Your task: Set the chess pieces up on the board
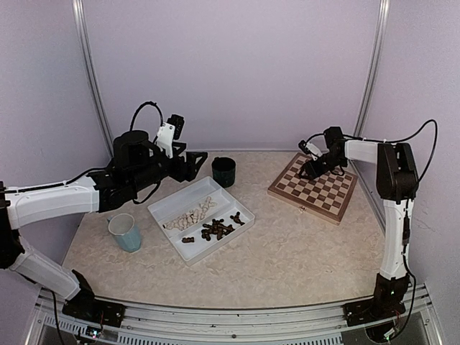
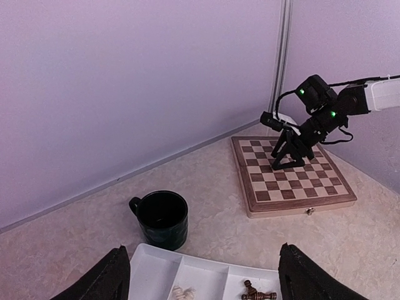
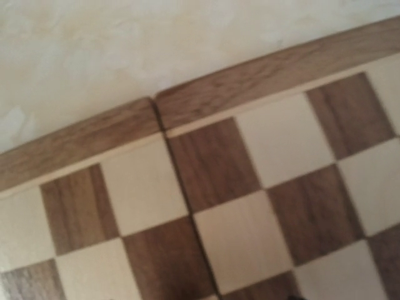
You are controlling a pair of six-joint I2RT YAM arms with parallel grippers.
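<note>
The wooden chess board [image 1: 313,188] lies flat and bare at the right of the table; its checkered squares [image 3: 229,237] fill much of the right wrist view. Over its far left part hovers my right gripper [image 1: 305,172], with no piece seen at it; its fingers are almost wholly out of its own wrist view. My left gripper [image 1: 195,165] is open and empty, above the far side of the white tray [image 1: 167,239]. Light pieces [image 1: 190,215] lie in one tray compartment. Dark pieces [image 1: 218,229] are heaped in another, with a few apart.
A dark mug [image 1: 223,172] stands just behind the tray, close to my left gripper. A light blue mug [image 1: 125,233] is to the tray's left. Between tray and board, and along the front, the table [image 1: 302,259] is clear.
</note>
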